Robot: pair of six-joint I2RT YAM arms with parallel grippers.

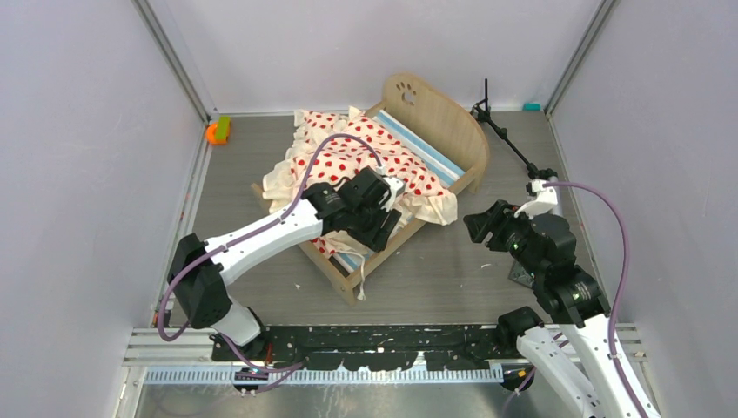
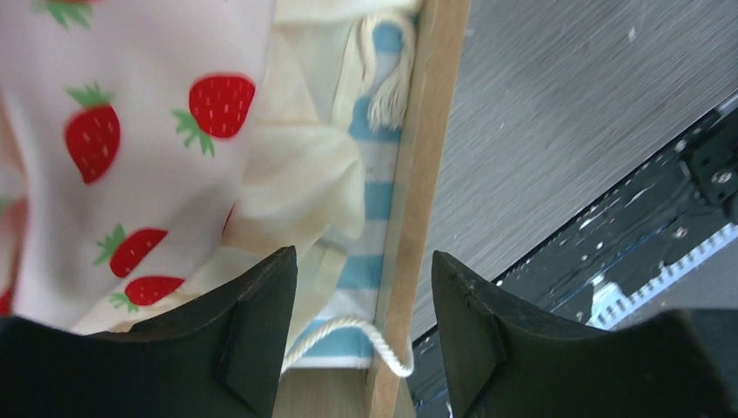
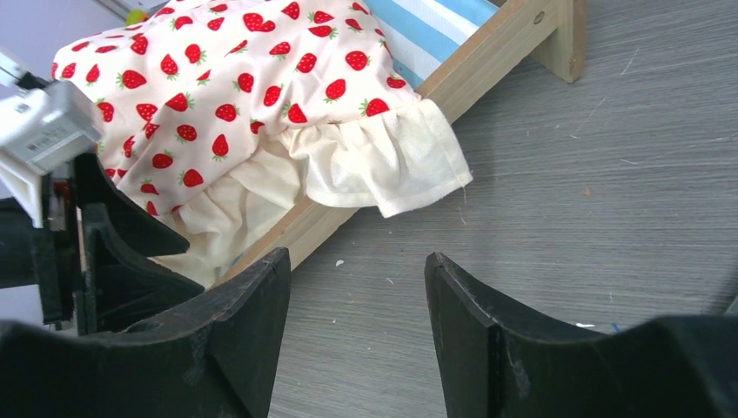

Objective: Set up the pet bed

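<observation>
The wooden pet bed (image 1: 435, 113) stands at an angle, its paw-print headboard toward the back right. A blue-and-white striped mattress (image 1: 422, 150) shows along the headboard and in the front corner. Over the middle a strawberry-print blanket (image 1: 326, 144) lies rumpled, with its cream ruffle (image 3: 387, 161) hanging over the right rail. My left gripper (image 1: 380, 239) is above the right rail near the front, open and empty. Between its fingers in the left wrist view, a white cord (image 2: 348, 324) crosses the mattress to the rail. My right gripper (image 1: 483, 231) stands open and empty over the floor, right of the bed.
A black stand (image 1: 509, 144) leans along the back right. An orange and green object (image 1: 218, 131) lies at the back left. Bare grey floor (image 1: 435, 274) is open right of and in front of the bed.
</observation>
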